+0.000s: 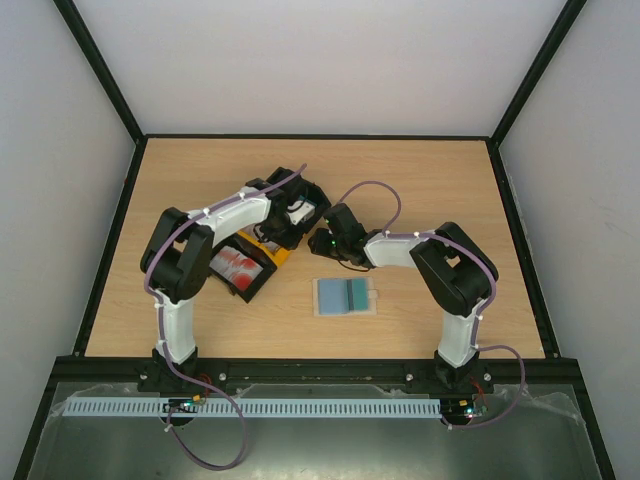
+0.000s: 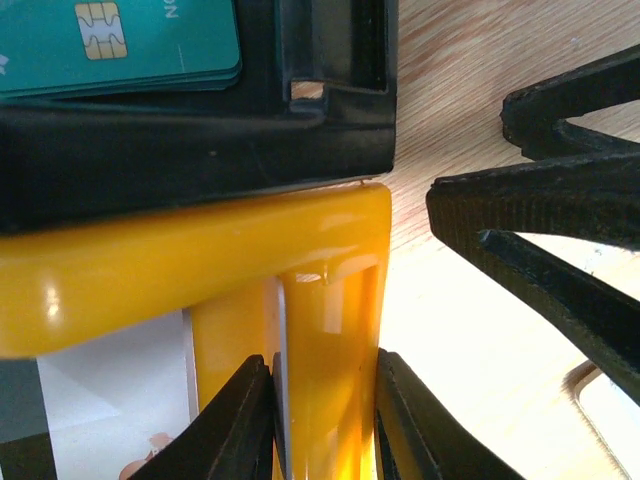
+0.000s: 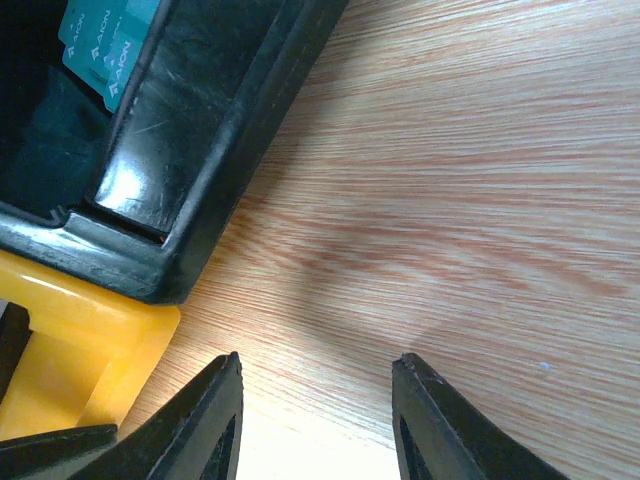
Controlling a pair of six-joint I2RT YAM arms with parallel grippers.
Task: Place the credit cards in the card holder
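Teal cards (image 2: 165,40) lie in a black tray (image 3: 185,165). An orange tray (image 3: 75,350) adjoins it, holding a pale card (image 2: 115,375). Red-and-white cards (image 1: 236,267) sit in another black tray. My left gripper straddles a corner wall of the orange tray; whether its fingers clamp the wall is unclear. Beside the trays, low over the table, my right gripper stands open with nothing between its fingers. Its dark fingers (image 2: 540,205) also enter the left wrist view. The card holder (image 1: 344,296), with blue and teal panels, lies flat at front centre.
My two grippers are close together over the trays. Bare wooden table (image 1: 420,185) spreads out at the back right, and clear room surrounds the card holder.
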